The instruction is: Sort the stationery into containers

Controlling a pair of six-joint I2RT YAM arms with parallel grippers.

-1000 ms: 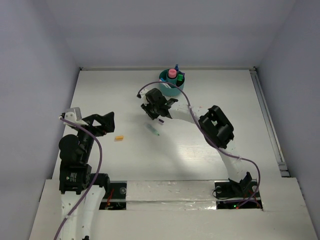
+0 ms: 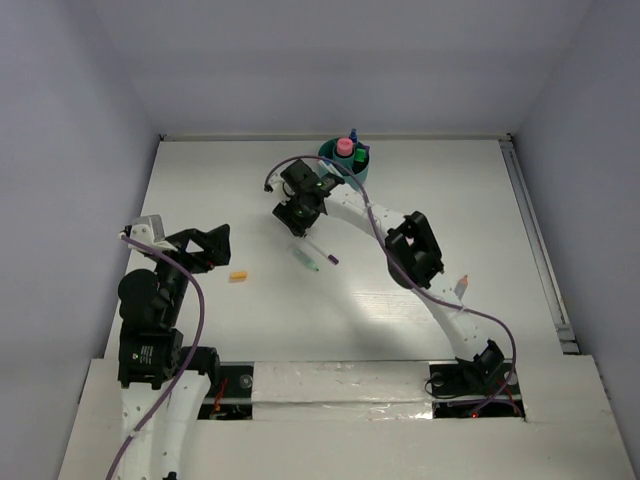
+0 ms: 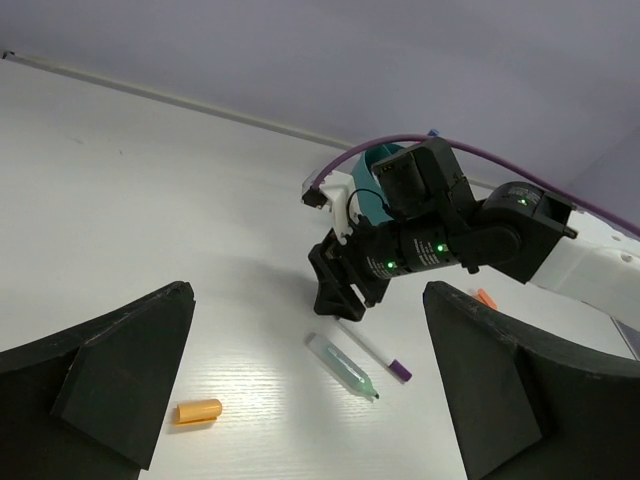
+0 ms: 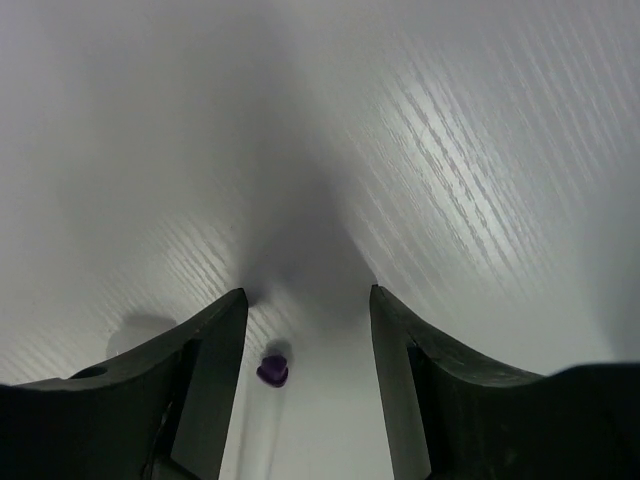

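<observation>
The white pen with purple ends point(image 2: 320, 250) lies flat on the table, close beside a pale green marker point(image 2: 305, 259); one purple end shows in the left wrist view. My right gripper is open and empty. It stands at the pen's far end, and the white barrel point(image 4: 261, 420) runs down out of the right wrist view, just inside the left finger. Behind the right arm, a teal cup point(image 2: 341, 184) holds several items. An orange piece point(image 3: 198, 411) rests nearer my left gripper, which is wide open with nothing between its fingers.
Another small orange item point(image 2: 461, 286) lies at the right, beside the right forearm. The right arm reaches across the middle, partly covering the cup. Bare table point(image 2: 210, 180) spreads over the far left, and the front centre is clear too.
The pen has moved toward the front right, beside the green marker, its purple end nearer the front. My right gripper has shifted slightly. The left arm is unmoved.
</observation>
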